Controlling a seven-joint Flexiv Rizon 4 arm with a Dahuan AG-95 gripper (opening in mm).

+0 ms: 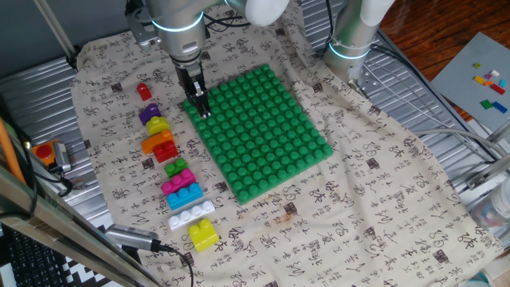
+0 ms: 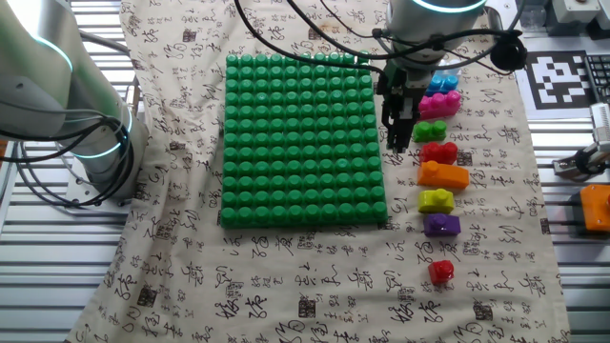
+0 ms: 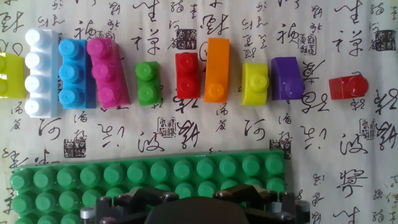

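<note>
My gripper [image 1: 199,104] hangs over the brick-side edge of the green baseplate [image 1: 263,135]. In the wrist view its fingers [image 3: 134,202] stand wide apart at the bottom, open, with no brick visible between them. Beside the plate runs a row of loose bricks: a small red one [image 3: 348,88], purple [image 3: 286,79], yellow [image 3: 255,84], orange [image 3: 216,68], red [image 3: 187,74], green [image 3: 148,83], pink [image 3: 107,73], blue [image 3: 76,73], white [image 3: 42,73] and a yellow-green one [image 3: 10,76]. No brick shows on the baseplate.
The robot's base [image 1: 348,52] stands behind the baseplate. A grey plate [image 1: 482,80] with small bricks lies off at the right. Black cables [image 2: 315,57] cross near the arm. Patterned cloth [image 1: 343,215] in front of the baseplate is clear.
</note>
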